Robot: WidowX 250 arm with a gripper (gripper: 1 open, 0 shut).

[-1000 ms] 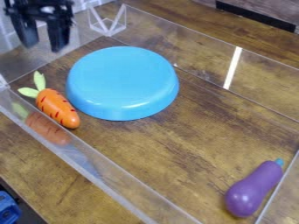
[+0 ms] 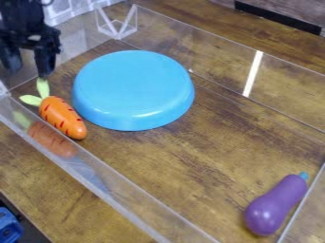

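Note:
My dark gripper (image 2: 28, 65) hangs at the top left of the camera view, above the green leaves of an orange toy carrot (image 2: 61, 118). Whether its fingers are open or shut is hard to make out. To the right of the carrot lies an upturned light-blue round dish or lid (image 2: 133, 87). A purple toy eggplant (image 2: 275, 207) lies at the lower right.
Clear plastic walls (image 2: 95, 180) border the wooden surface (image 2: 203, 161). A dark blue object (image 2: 7, 230) sits outside at the lower left. The surface between the dish and the eggplant is clear.
My gripper moved left and down, toward the carrot's leaves. The carrot, dish and eggplant have not moved.

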